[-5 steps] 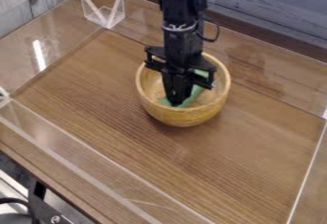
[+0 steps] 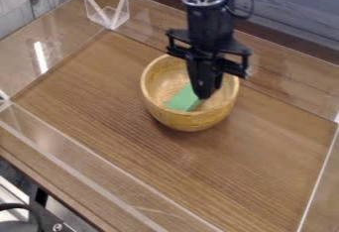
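A round yellow bowl (image 2: 189,116) sits near the middle of the wooden table (image 2: 106,147). A green object (image 2: 184,98) lies inside it. The black gripper (image 2: 203,87) is over the right part of the bowl, its fingers pointing down. It looks shut, with nothing visible between its fingertips. The arm hides part of the bowl's back and of the green object.
A clear plastic piece (image 2: 109,10) stands at the back left, and another (image 2: 4,101) at the left edge. A black cable runs at the lower left. The front and right of the table are clear.
The arm has moved right and now looms larger over the bowl's right part. The green object shows more of its left part in the bowl than about a second ago.
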